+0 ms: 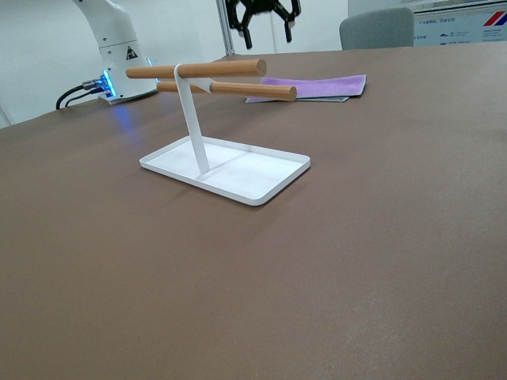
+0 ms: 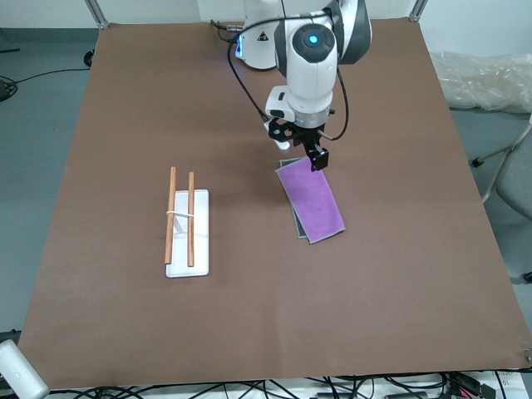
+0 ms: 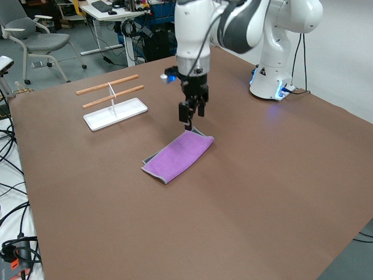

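Note:
A purple cloth (image 2: 312,201) with grey backing lies folded on the table, seen also as purple cloth (image 3: 178,155) in the right view. My black gripper (image 2: 316,162) hangs over the cloth's upper end; in the top view the gripper (image 1: 268,36) shows two separated fingers in the air, apparently open with nothing between them. A white stand with two wooden bars (image 2: 170,233) sits on the table to the left of the cloth; its tray (image 1: 249,178) is empty.
The brown table (image 2: 332,307) is mostly clear around both objects. The robot base (image 3: 269,81) stands at the back edge, with cables. A chair and a desk are beyond the table.

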